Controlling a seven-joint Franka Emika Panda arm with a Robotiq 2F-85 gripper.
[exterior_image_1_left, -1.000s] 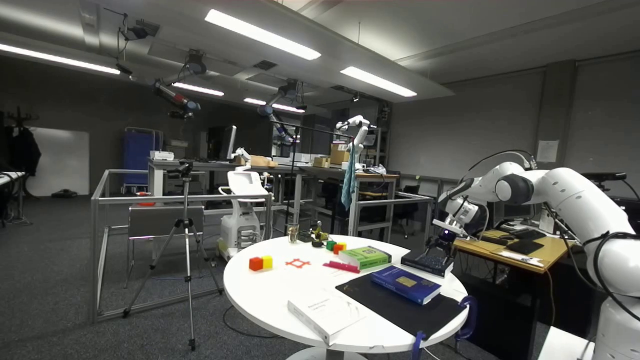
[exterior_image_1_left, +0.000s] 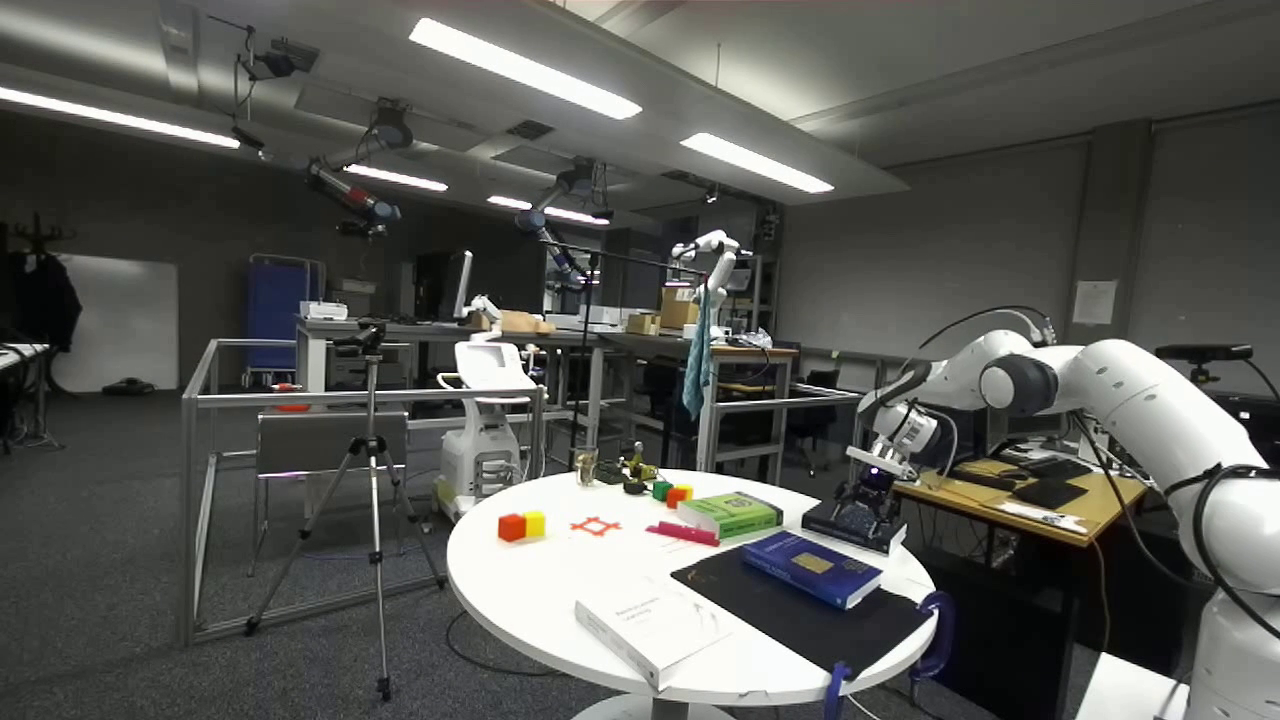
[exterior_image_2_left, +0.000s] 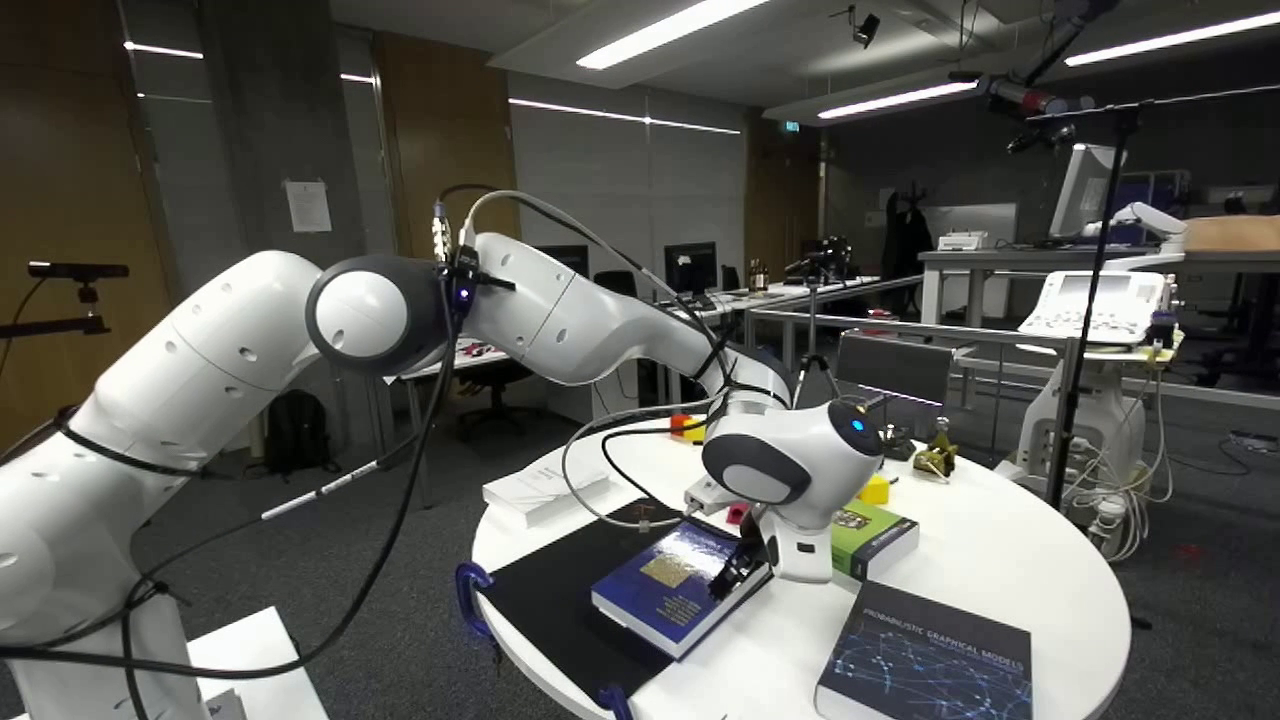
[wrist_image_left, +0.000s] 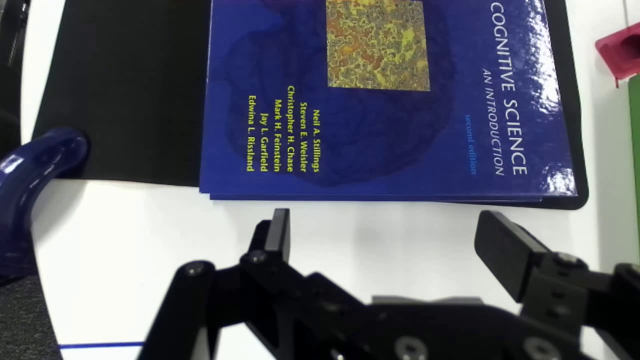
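My gripper stands open, with only bare white tabletop between its fingers in the wrist view. Just beyond the fingertips lies a blue Cognitive Science book (wrist_image_left: 372, 138), flat on a black mat (wrist_image_left: 126, 90). The same blue book (exterior_image_2_left: 672, 582) shows in exterior view 2, with the gripper (exterior_image_2_left: 734, 574) overlapping its edge in that view. In exterior view 1 the gripper (exterior_image_1_left: 866, 514) appears in front of the black Probabilistic Graphical Models book (exterior_image_1_left: 825, 523). That black book (exterior_image_2_left: 930, 660) lies apart from the blue one on the table.
A green book (exterior_image_1_left: 729, 515) and a white book (exterior_image_1_left: 651, 628) rest on the round table (exterior_image_1_left: 540, 600). Blue clamps (exterior_image_1_left: 942, 636) grip its edge. Red and yellow blocks (exterior_image_1_left: 521, 526), a red hash-shaped piece (exterior_image_1_left: 595, 526) and small items occupy the far side.
In exterior view 1 the arm has shifted left and slightly lower, bringing the gripper closer to the blue book. The books have not moved.
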